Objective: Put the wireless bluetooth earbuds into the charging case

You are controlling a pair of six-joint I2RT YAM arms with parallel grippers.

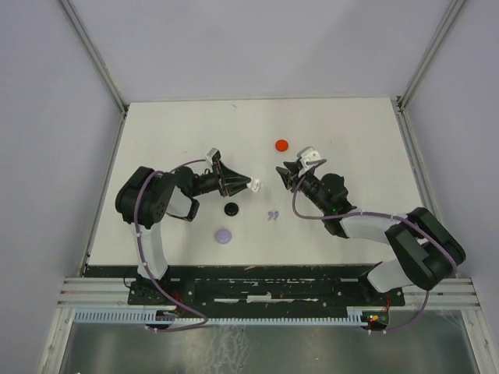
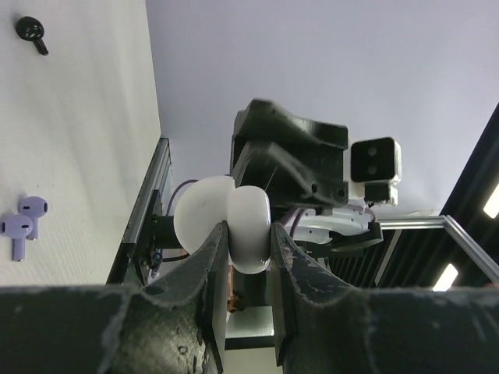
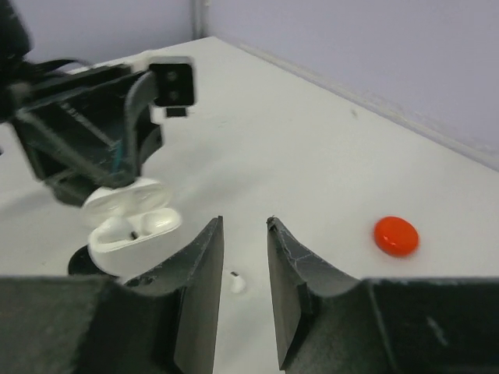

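Observation:
The white charging case (image 1: 254,184) is held in my left gripper, which is shut on it. In the right wrist view the case (image 3: 132,238) stands with its lid up, a white piece visible inside. My right gripper is apart from the case, to its right in the top view, with a narrow gap between its fingers and nothing seen held. Two small lilac earbuds (image 1: 272,214) lie on the white table below the case.
A red disc (image 1: 281,146) lies at the back, a black disc (image 1: 231,209) beside the left gripper, and a lilac disc (image 1: 223,235) nearer the front. The back of the white table (image 1: 179,125) is largely clear.

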